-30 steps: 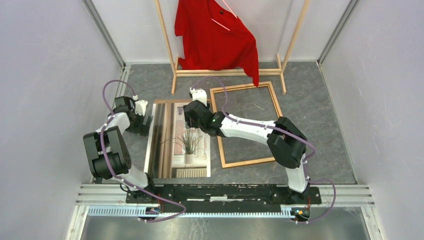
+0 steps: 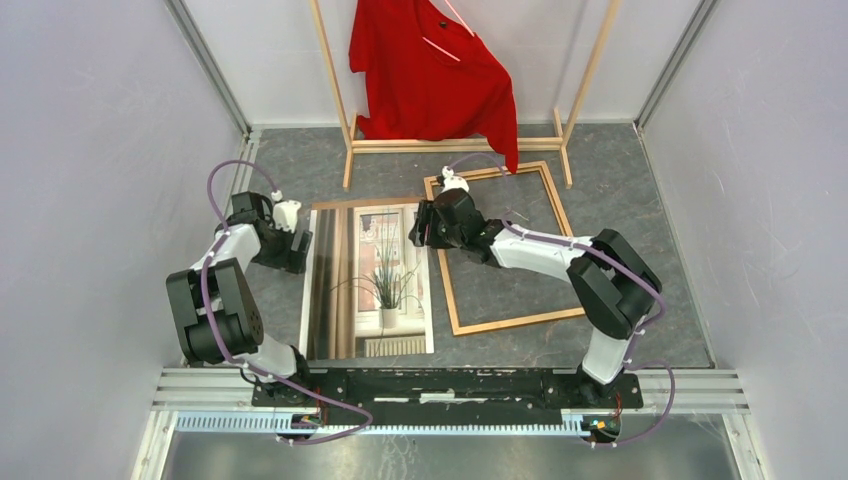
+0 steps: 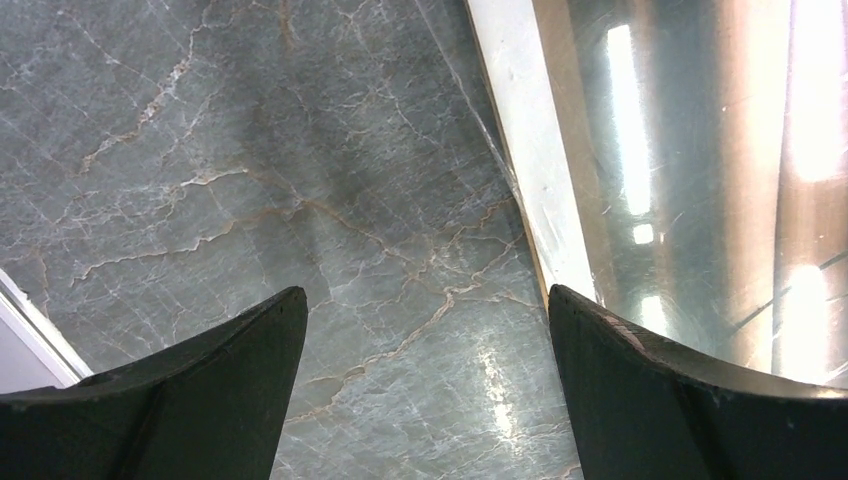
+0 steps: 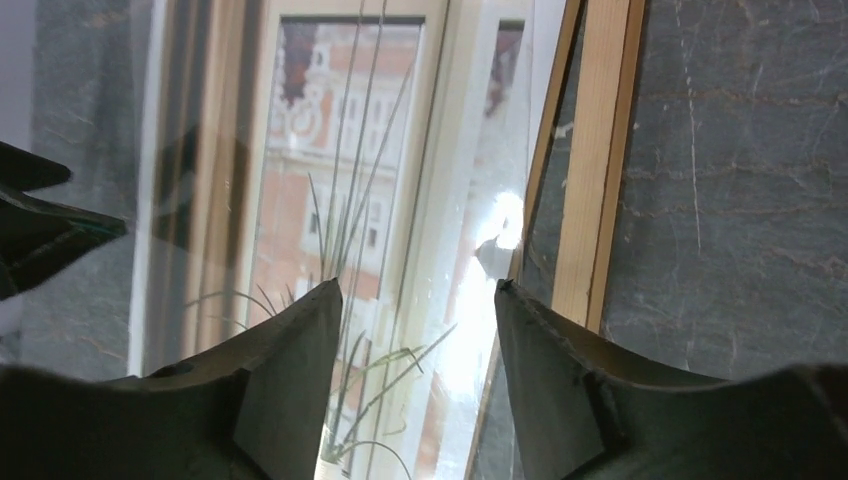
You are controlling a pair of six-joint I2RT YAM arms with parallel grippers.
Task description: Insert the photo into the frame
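Observation:
The photo (image 2: 335,280), a glossy print with a potted plant and a window, lies flat left of centre. To its right is the empty wooden frame (image 2: 447,290), also flat on the table. My right gripper (image 2: 421,224) is over the photo's right edge, beside the frame's left bar. In the right wrist view its fingers (image 4: 290,370) stand apart, the photo's right part (image 4: 470,220) showing between and beyond them; whether they touch it I cannot tell. My left gripper (image 2: 302,250) stands open at the photo's left edge (image 3: 545,160), with bare floor between its fingers.
A wooden rack (image 2: 450,146) with a red shirt (image 2: 430,80) hanging on it stands at the back, its hem close to the frame's far bar. Grey floor (image 2: 635,200) is free right of the frame. Walls close off both sides.
My right gripper has moved rightward from over the photo to its right edge. Both photo and frame have shifted slightly right. The left arm has barely moved.

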